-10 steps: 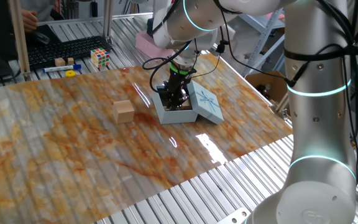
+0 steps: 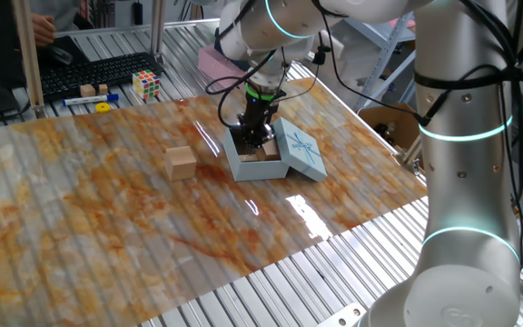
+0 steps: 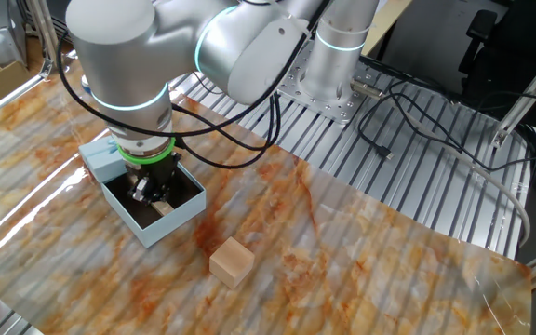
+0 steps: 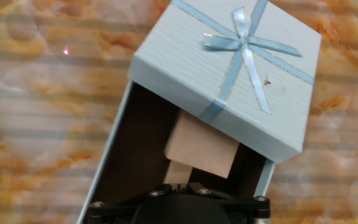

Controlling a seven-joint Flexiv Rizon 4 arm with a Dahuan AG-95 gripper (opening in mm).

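Note:
A light blue open box stands on the marbled table, its lid with a ribbon bow leaning across one side. My gripper points down at the box opening. Inside the box lies a wooden block, partly under the lid in the wrist view. A narrower wooden piece shows right in front of my fingertips; exterior view 2 also shows a wooden piece beside the gripper. The fingertips sit close together, but whether they grip that piece is unclear. Another wooden cube rests outside, left of the box.
A Rubik's cube, a marker, a yellow ring and a keyboard lie past the table's far edge. A pink box sits behind the gripper. Much of the marbled surface is bare.
My gripper has risen slightly at the box over the last second. Box, lid and outside cube have stayed in place.

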